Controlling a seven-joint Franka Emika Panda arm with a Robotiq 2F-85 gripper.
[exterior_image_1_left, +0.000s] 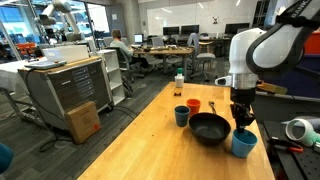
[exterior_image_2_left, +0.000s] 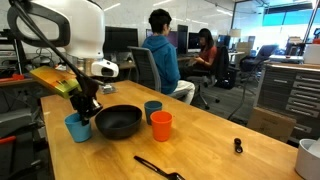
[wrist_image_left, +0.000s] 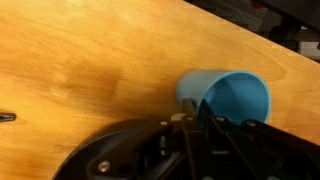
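Observation:
The light blue cup is near the table's front right edge, roughly upright. My gripper is shut on its rim, with the near wall of the cup between the fingers. From the second exterior view, the cup is just left of the black pan, under my gripper. Whether the cup's base touches the table is hard to tell.
Close beside the cup is a black pan. A dark blue cup and a red cup are beyond it. A dark utensil lies on the table. Much of the wooden tabletop is clear.

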